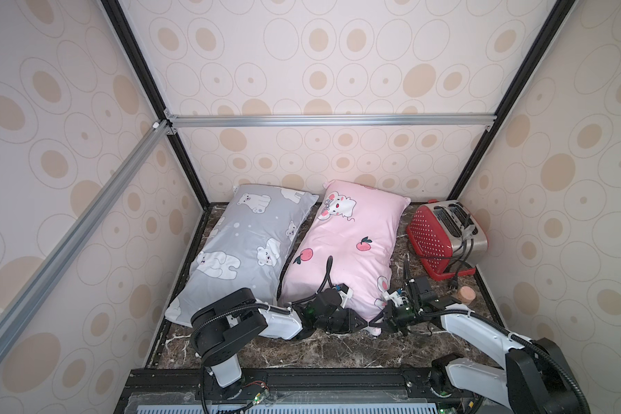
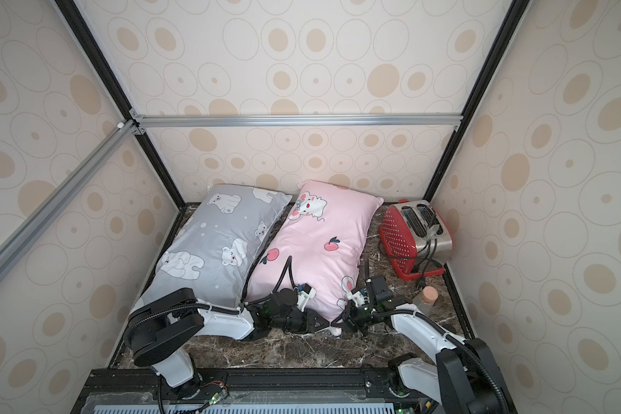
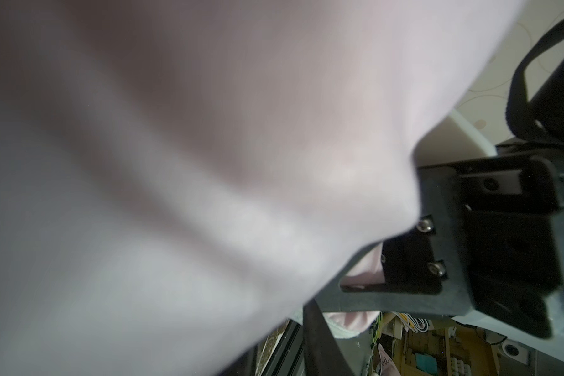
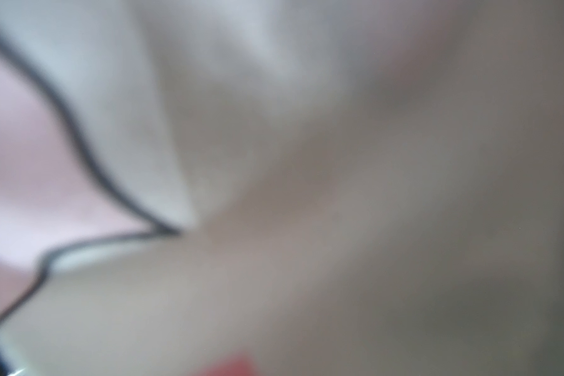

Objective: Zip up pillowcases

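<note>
The pink pillowcase (image 1: 348, 241), with its pillow inside, lies right of the grey pillowcase (image 1: 245, 241). Along its near edge my left gripper (image 1: 364, 323) reaches in from the left, fingertips close to the pillowcase's near right corner. Facing it, my right gripper (image 1: 377, 322) is shut at that same corner; whether cloth is pinched there is too small to see. Pale blurred cloth (image 3: 232, 156) fills most of the left wrist view and hides the fingertips and their gap. Blurred cloth (image 4: 332, 219) also covers the right wrist view. No zipper slider can be made out.
A red and silver toaster (image 1: 448, 234) with a black cord stands at the right, and a cork-topped jar (image 2: 425, 298) sits in front of it. Bare dark marble (image 1: 296, 354) shows in front of the pillows.
</note>
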